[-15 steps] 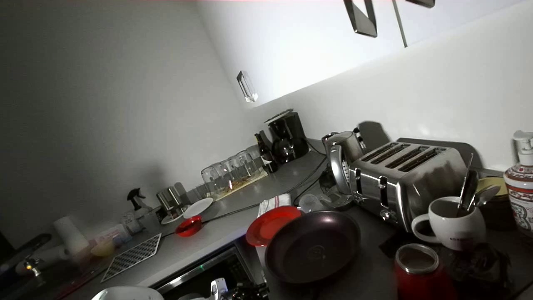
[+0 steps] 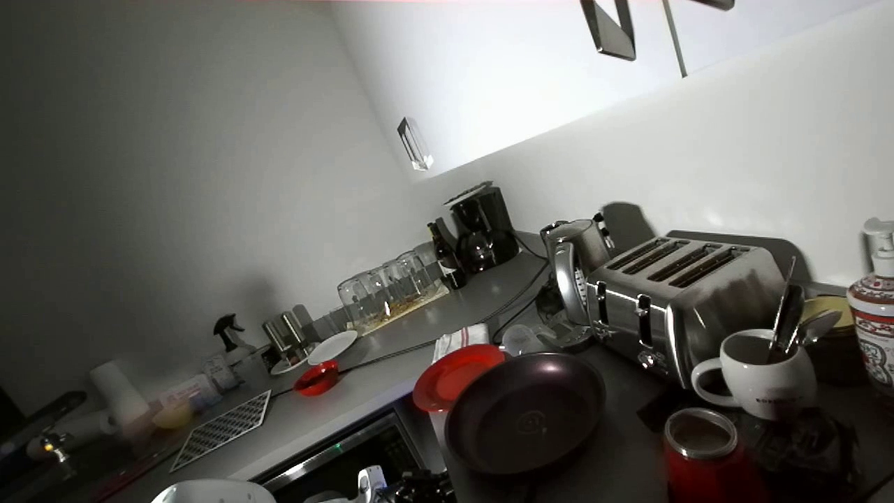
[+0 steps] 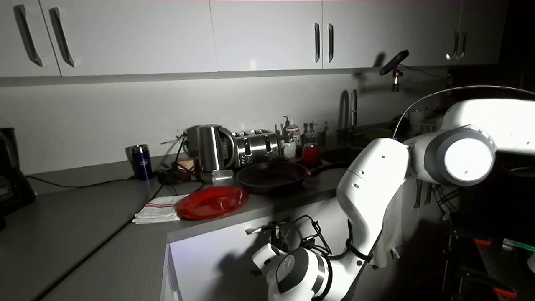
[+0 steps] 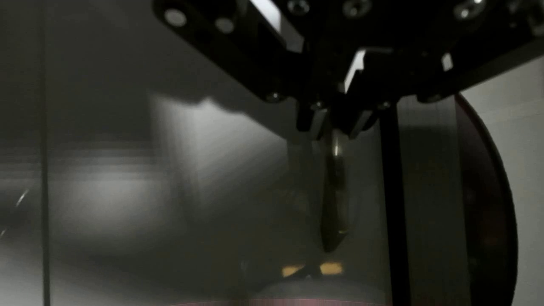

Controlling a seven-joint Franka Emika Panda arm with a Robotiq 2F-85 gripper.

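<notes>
In the wrist view my gripper is shut on a slim, shiny utensil (image 4: pixel 335 199), which points away from the fingers. What kind of utensil it is, I cannot tell. From the second exterior view, the gripper (image 3: pixel 273 228) hangs in front of the white cabinet front, below the counter edge, and a pale tip sticks out leftward from it. Above it on the counter lie a red plate (image 3: pixel 213 201) and a dark frying pan (image 3: pixel 272 176). Only a dark part of the gripper shows at the bottom of the first exterior view.
A toaster (image 2: pixel 689 293), a kettle (image 3: pixel 210 148), a white mug (image 2: pixel 758 373) with utensils and a red container (image 2: pixel 708 469) stand behind or beside the pan. A folded towel (image 3: pixel 158 210) touches the plate. The counter's left front (image 3: pixel 90 230) is mostly clear, crossed by a dark line.
</notes>
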